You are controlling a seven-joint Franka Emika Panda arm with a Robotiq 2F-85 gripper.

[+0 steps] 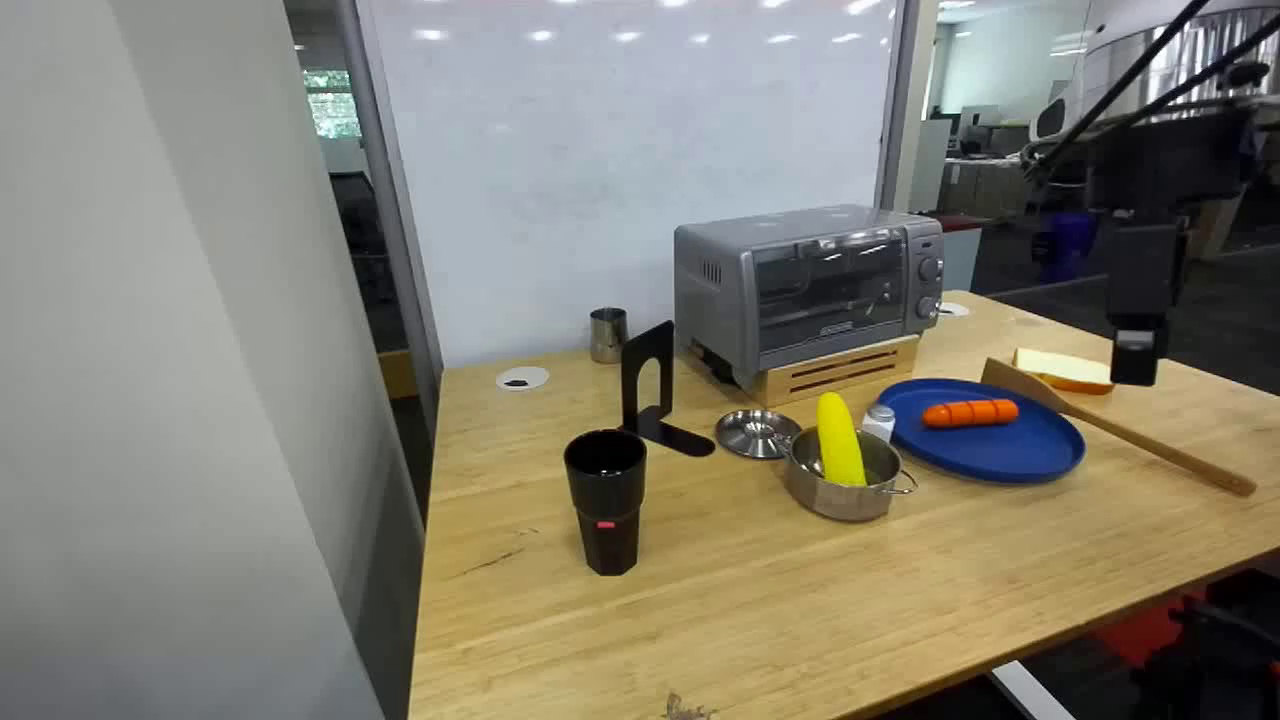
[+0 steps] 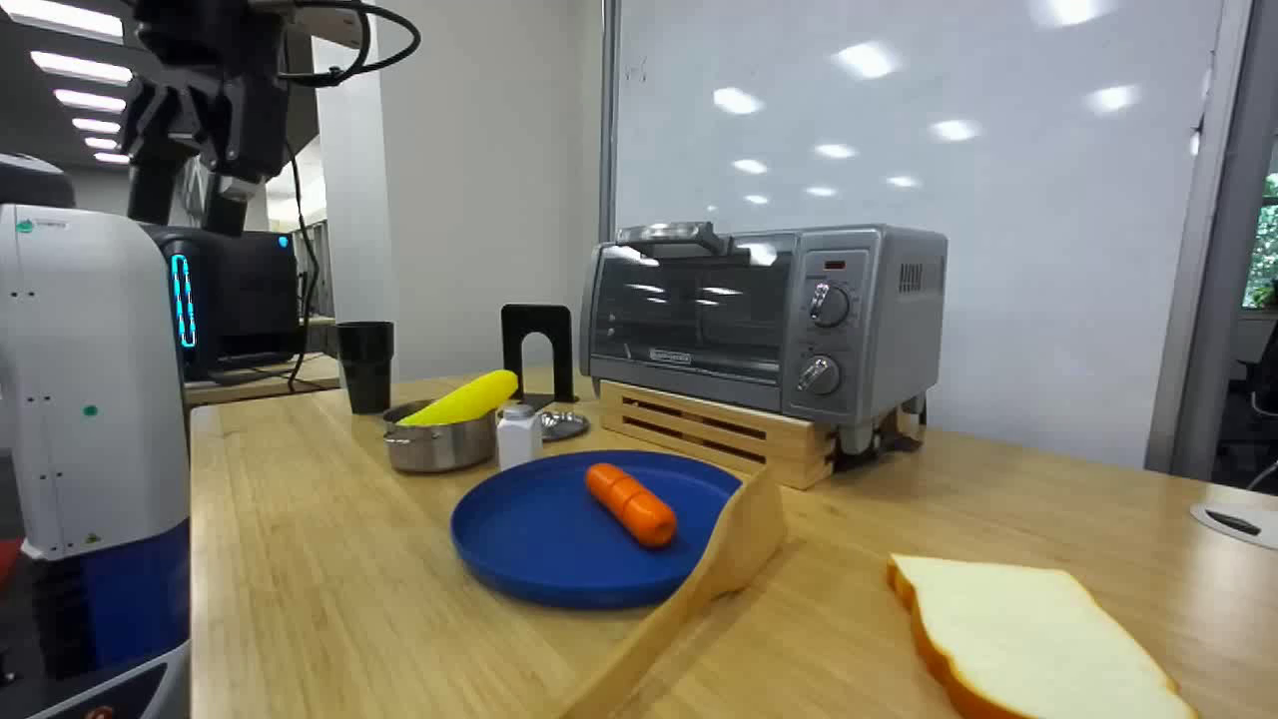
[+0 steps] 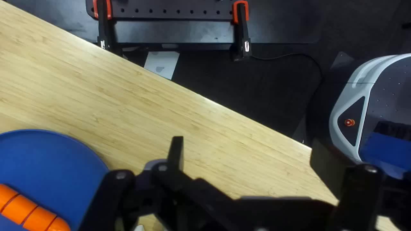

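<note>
High above the table, my gripper point(image 2: 188, 209) hangs open, its two fingers well apart and nothing between them. From the wrist, the open gripper looks down on bare wood near the table edge. A blue plate point(image 1: 986, 450) carries an orange carrot-like piece point(image 1: 969, 414) with cut lines. Left of it, a small steel pot point(image 1: 843, 498) holds a yellow elongated item point(image 1: 839, 438) leaning on its rim. A white shaker point(image 2: 518, 436) stands between pot and plate. A wooden spatula point(image 2: 719, 563) rests against the plate's edge, and a bread slice point(image 2: 1042, 635) lies beyond.
A grey toaster oven point(image 1: 804, 288) sits shut on a wooden stand point(image 1: 836, 371) at the back. A black cup point(image 1: 606, 498), black bookend point(image 1: 649, 396), metal lid point(image 1: 756, 434) and steel cup point(image 1: 608, 335) occupy the left side. The table's front is clear.
</note>
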